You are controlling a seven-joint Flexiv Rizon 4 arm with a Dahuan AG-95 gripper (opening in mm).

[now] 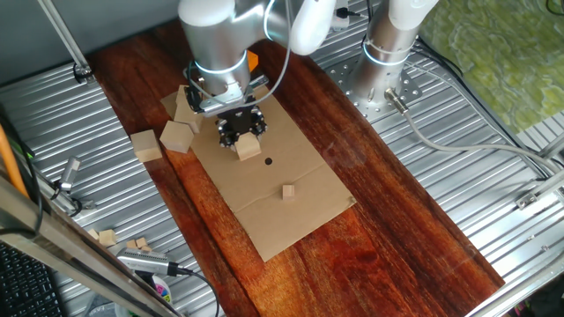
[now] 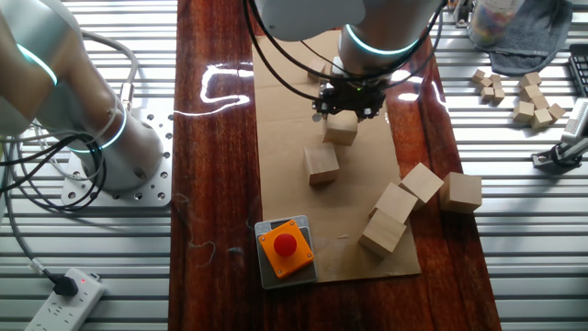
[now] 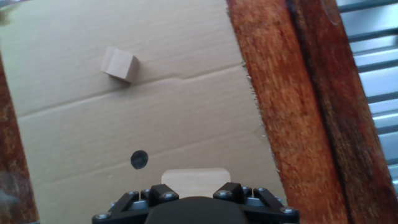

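Note:
A light wooden block (image 1: 249,147) sits between the fingers of my gripper (image 1: 241,135), which is shut on it. The held block (image 2: 341,127) appears raised over the cardboard sheet (image 2: 285,119), and its end (image 3: 196,180) juts out past the fingers at the bottom of the wrist view. Another wooden block (image 2: 322,165) rests on the cardboard close by in exterior view 2; the arm hides it in exterior view 1. A smaller cube (image 1: 288,191) lies on the cardboard beyond a dark round spot (image 1: 269,161).
Several larger blocks (image 2: 423,183) cluster at the cardboard's edge. An orange box with a red button (image 2: 286,245) occupies one corner of the sheet. Small blocks (image 2: 530,99) lie on the slatted metal surface. Much of the dark wooden board (image 1: 352,255) is bare.

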